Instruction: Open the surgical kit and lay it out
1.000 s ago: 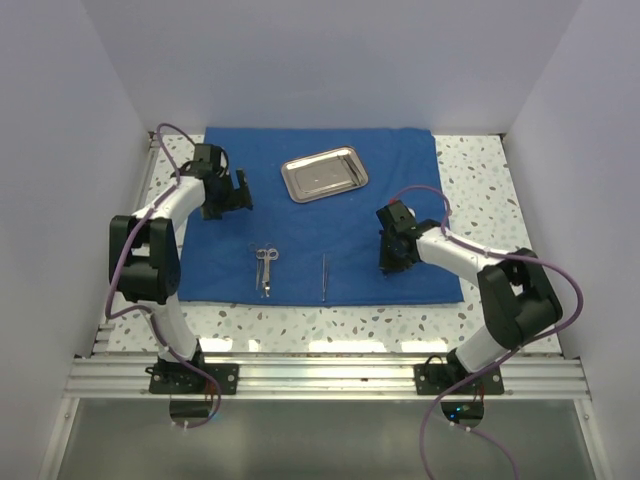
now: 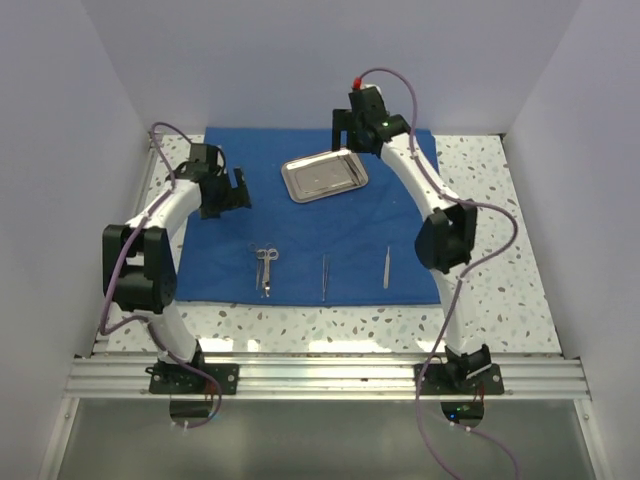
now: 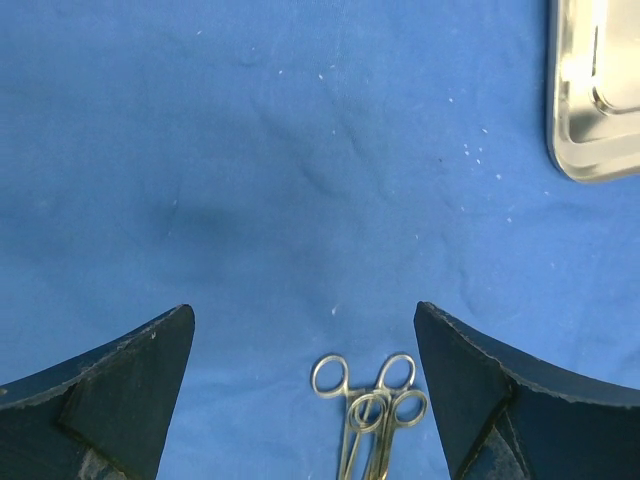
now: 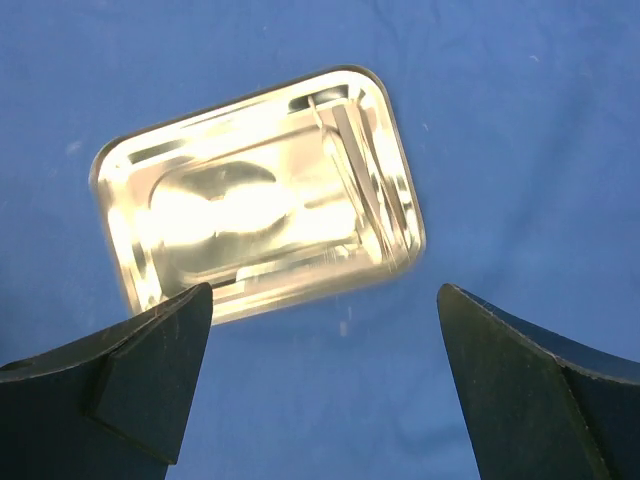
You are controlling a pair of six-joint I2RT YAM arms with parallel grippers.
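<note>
The steel tray point(image 2: 315, 182) lies at the back middle of the blue cloth, with several long thin instruments point(image 4: 365, 180) along its right side. My right gripper point(image 2: 345, 130) hangs open over it, empty. My left gripper point(image 2: 236, 192) is open above the cloth at the left, with nothing between its fingers. Toward the front lie scissor-handled instruments point(image 2: 267, 265) side by side, also in the left wrist view below my fingers, thin tweezers point(image 2: 325, 278) in the middle, and a slim silver instrument point(image 2: 387, 267) on the right.
The blue cloth point(image 2: 225, 275) covers most of the speckled table point(image 2: 510, 300), with bare spans between the laid instruments. Pale walls stand at the back and both sides.
My right arm has swung from the slim instrument at front right up and back to above the tray; its gripper now stands open. That instrument lies uncovered on the cloth. The left arm is almost still.
</note>
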